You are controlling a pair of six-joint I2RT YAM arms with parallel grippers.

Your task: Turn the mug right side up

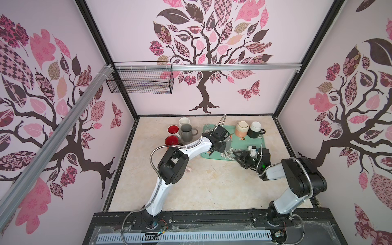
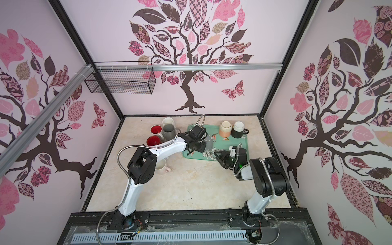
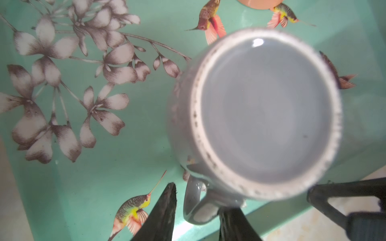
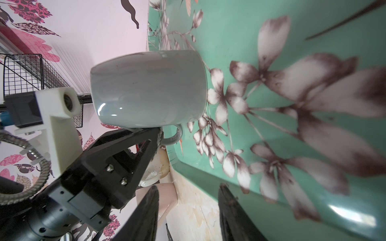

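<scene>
An upside-down grey mug sits on the green floral tray, its base facing the left wrist camera and its handle toward that gripper. My left gripper is open, its fingers astride the handle. In the right wrist view the mug is seen side-on above my right gripper, which is at the tray's front right, apart from the mug, with its fingers spread and nothing between them.
Peach and black-white mugs stand at the tray's back. Red, grey and white mugs cluster left of the tray. The front table is clear except for a pale pink-and-white mug by the left arm.
</scene>
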